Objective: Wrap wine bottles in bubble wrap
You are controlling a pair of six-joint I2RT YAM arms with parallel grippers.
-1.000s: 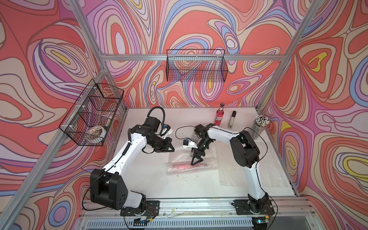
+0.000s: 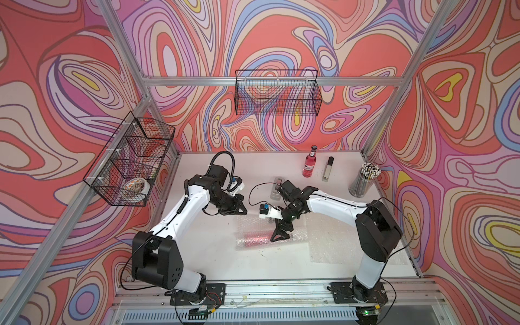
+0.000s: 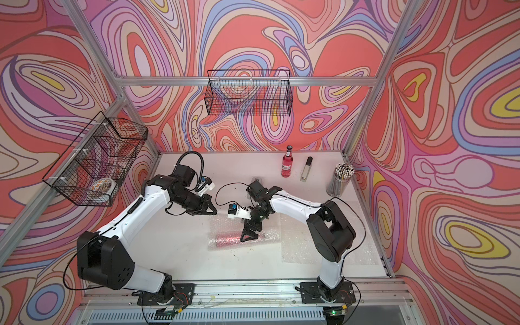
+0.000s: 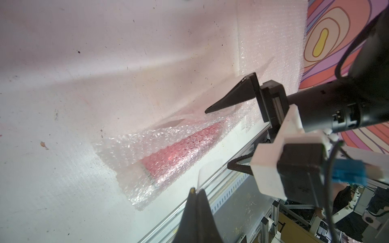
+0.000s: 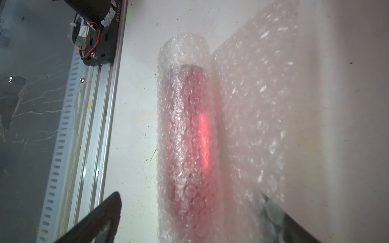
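Note:
A pink bottle (image 5: 186, 141) lies rolled in bubble wrap along the front of the table, with a loose flap of wrap (image 5: 255, 101) beside it. My right gripper (image 2: 280, 236) stands open low over the roll; in the right wrist view its two fingers straddle the roll's sides. My left gripper is shut, a small piece of clear tape held at its fingertips, and hangs above and left of the roll. An upright pink bottle (image 2: 308, 165) stands at the back right.
A slim bottle (image 2: 327, 169) and a metal holder of sticks (image 2: 359, 185) stand at the back right. A flat sheet of bubble wrap (image 2: 352, 243) covers the right of the table. Wire baskets (image 2: 279, 97) hang on the frame. The table's left part is clear.
My right gripper has moved toward the front and down over the roll, its arm swinging outward to the right. The left arm has barely moved.

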